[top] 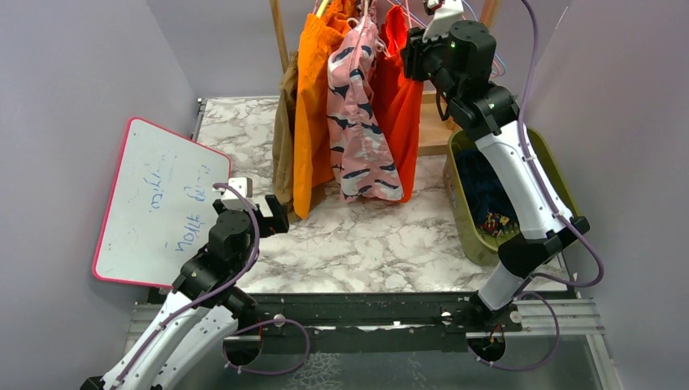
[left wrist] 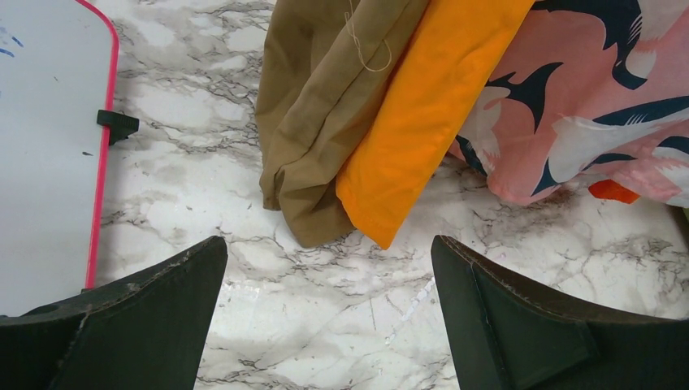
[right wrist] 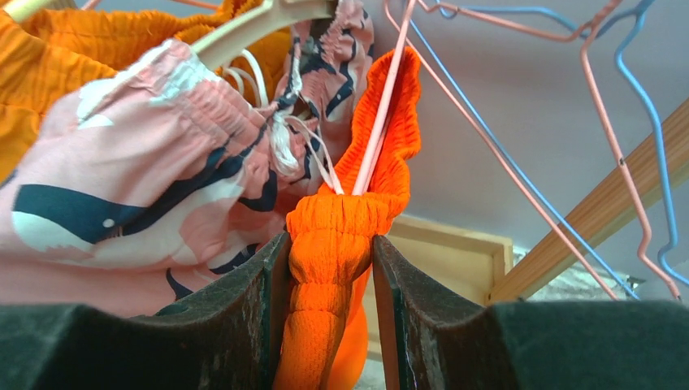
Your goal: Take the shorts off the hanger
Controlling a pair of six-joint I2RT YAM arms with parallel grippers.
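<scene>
Red-orange shorts (top: 396,130) hang on a pink hanger (right wrist: 382,122) at the right end of the hanging clothes. My right gripper is shut on their gathered waistband, just below the hanger's bars. Beside them hang pink whale-print shorts (top: 360,138), orange shorts (top: 313,114) and an olive garment (top: 283,138). My left gripper is open and empty low at the left, in front of the hanging clothes, over the marble table.
A green bin (top: 463,231) with dark cloth stands right of the clothes. A whiteboard (top: 154,211) lies at the left. Empty wire hangers (right wrist: 642,97) hang beside the wooden post (right wrist: 593,227). The table's front middle is clear.
</scene>
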